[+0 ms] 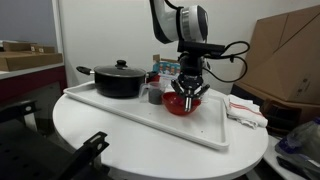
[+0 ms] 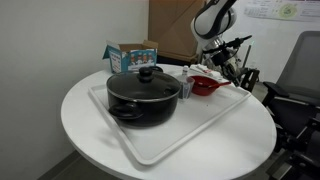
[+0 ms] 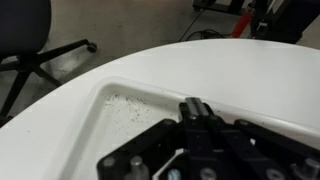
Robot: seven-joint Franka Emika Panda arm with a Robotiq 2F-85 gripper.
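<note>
A red bowl (image 1: 175,104) sits on the white tray (image 1: 205,128), to the right of a grey cup (image 1: 156,95). My gripper (image 1: 188,104) is low at the bowl in exterior view 1, overlapping its right part; whether it touches the bowl cannot be told. In exterior view 2 the bowl (image 2: 203,86) shows behind the pot, with the arm above its right side. The wrist view has my gripper shut, nothing visible between its fingers, over the tray corner (image 3: 105,90). The bowl does not show there.
A lidded black pot (image 1: 118,79) stands on the tray's left part. Behind it is an open blue-and-red box (image 2: 132,57). A striped towel (image 1: 245,110) lies to the right of the tray. The table's front (image 1: 125,140) is clear.
</note>
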